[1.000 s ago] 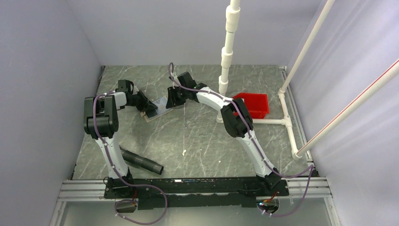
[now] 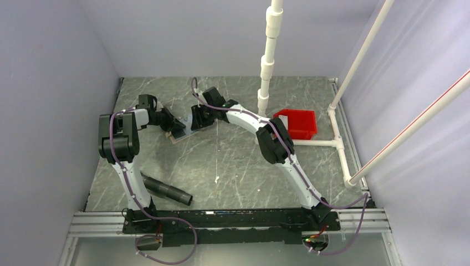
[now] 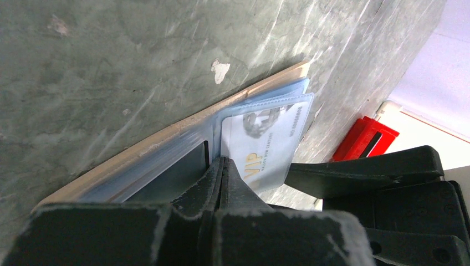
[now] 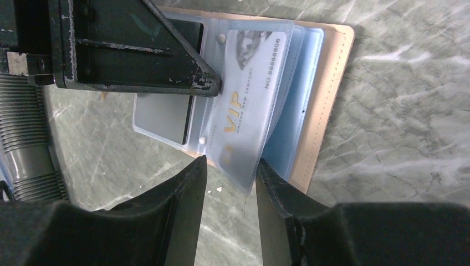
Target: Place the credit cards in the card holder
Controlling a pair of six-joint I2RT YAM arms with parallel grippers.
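The card holder (image 2: 180, 135) lies open on the table, with a tan cover and clear bluish sleeves (image 4: 296, 105). A white VIP card (image 3: 260, 138) (image 4: 246, 83) shows at a sleeve. My left gripper (image 2: 176, 125) is shut, its tips pressing on the holder beside the VIP card; nothing shows between its fingers. My right gripper (image 2: 197, 123) is open, its fingertips either side of the lower end of the VIP sleeve.
A red tray (image 2: 299, 124) with white content sits at the right inside white pipes (image 2: 313, 142). A black corrugated tube (image 2: 169, 190) lies near the front left. The middle of the table is clear.
My right gripper has moved a little to the left, over the card holder. The left arm has not visibly moved.
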